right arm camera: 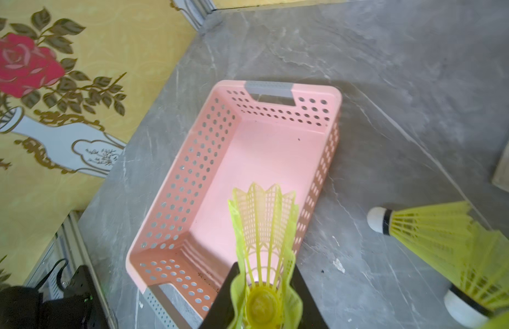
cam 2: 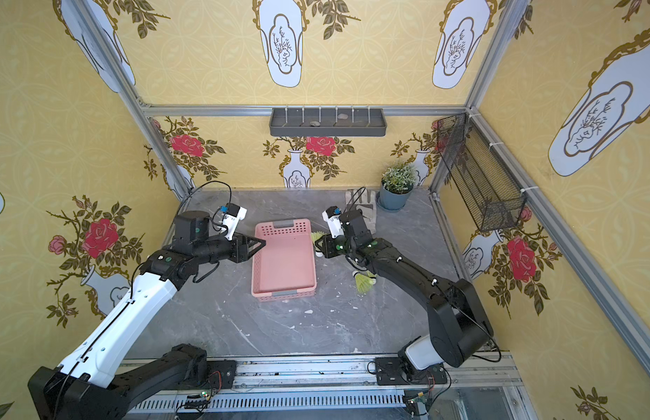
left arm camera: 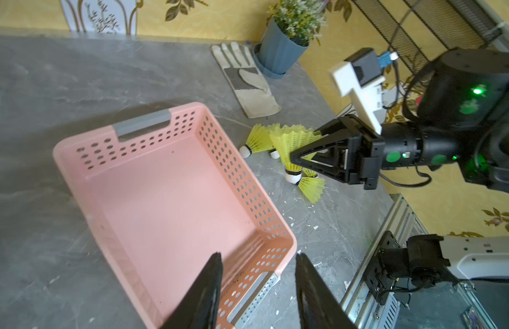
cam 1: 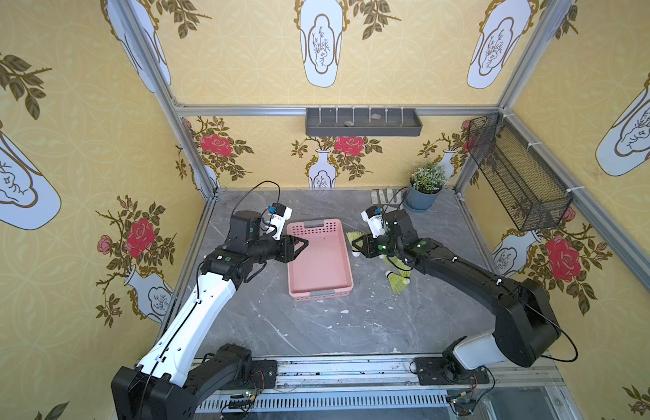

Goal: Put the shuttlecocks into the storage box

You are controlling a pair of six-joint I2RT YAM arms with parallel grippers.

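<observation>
The empty pink storage box (cam 1: 318,259) sits mid-table. My left gripper is open above its left side, nothing between its fingers. My right gripper (cam 1: 360,245) is raised just right of the box, with a yellow shuttlecock at its fingers, white cork end downward in the left wrist view; whether the fingers are closed firmly on it I cannot tell. More shuttlecocks lie on the table right of the box, among them one (right arm camera: 424,219) with its cork toward the box and one (left arm camera: 312,189) nearer the front.
A grey glove (left arm camera: 251,96) and a potted plant (cam 1: 423,189) stand behind the shuttlecocks at back right. A wire basket (cam 1: 521,175) hangs on the right wall, a grey rack (cam 1: 363,122) on the back wall. The table left of the box is clear.
</observation>
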